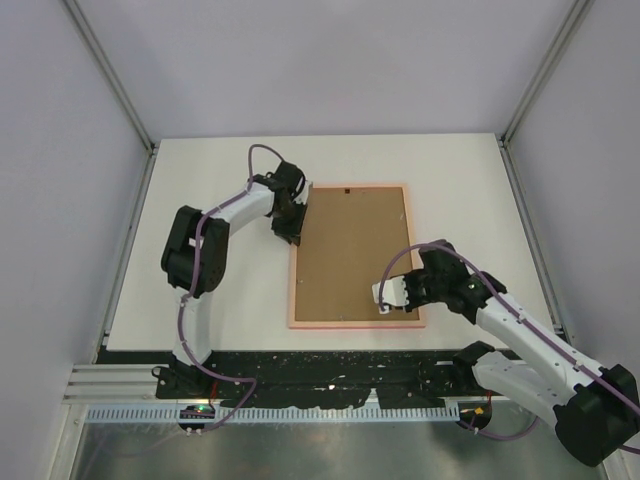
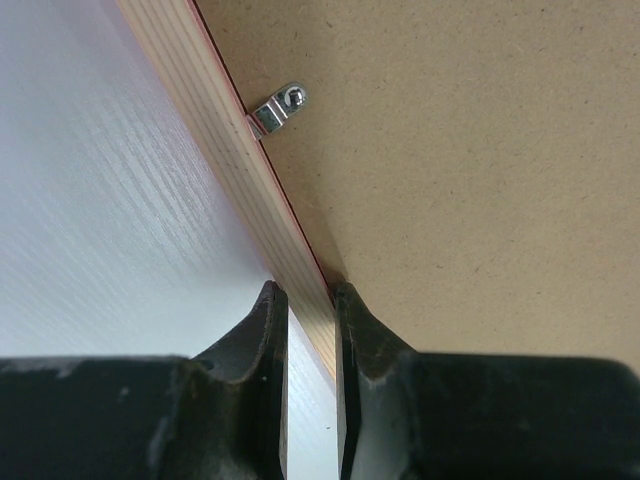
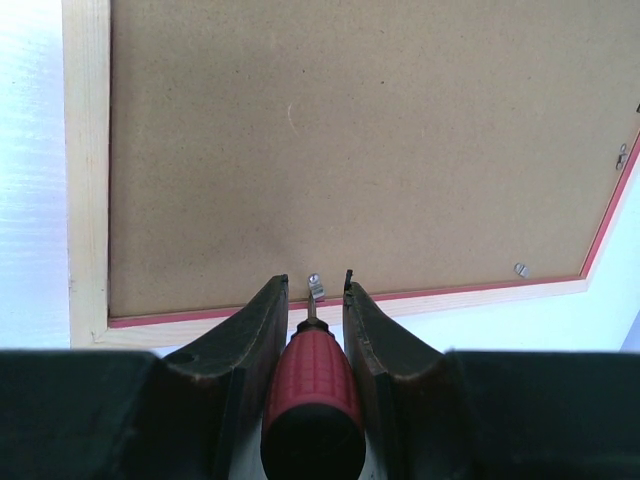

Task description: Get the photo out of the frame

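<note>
Lying back side up on the white table, the picture frame (image 1: 357, 325) has a pale wooden rim with a pinkish inner edge; a brown backing board (image 1: 345, 255) fills it, and the photo is hidden. My left gripper is shut on the rim's left side, near a metal clip (image 2: 278, 109) that lies over the board. Held in my right gripper, which is shut, is a screwdriver (image 3: 313, 360) with a red and black handle. Its thin tip reaches a clip (image 3: 315, 287) at the rim; whether it is under the clip I cannot tell.
More clips show along the rim in the right wrist view: one tab (image 3: 520, 269) and another clip (image 3: 621, 157). A dark piece (image 1: 347, 190) marks the board's far edge. The white table (image 1: 215, 155) is bare around the frame.
</note>
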